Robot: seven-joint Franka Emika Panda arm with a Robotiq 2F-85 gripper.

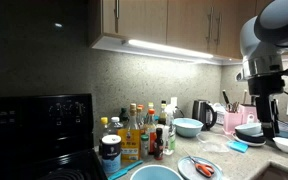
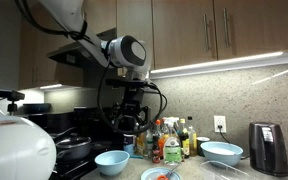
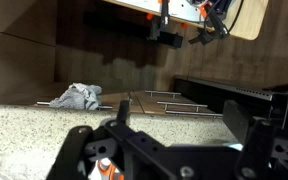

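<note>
My gripper stands open in the wrist view, its dark fingers spread apart with nothing seen between them. Below it in that view are the countertop's front edge and the floor. A plate with a red item on it lies on the counter in exterior view 2; the same plate is at the lower middle-right of exterior view 1. Near it sits a light-blue bowl. In exterior view 1 the arm hangs at the right, over the counter; fingertip detail is too small there.
Several bottles crowd the counter by the stove. Another blue bowl and a dark kettle stand farther back. Pots occupy the stove. A grey cloth shows by the counter edge.
</note>
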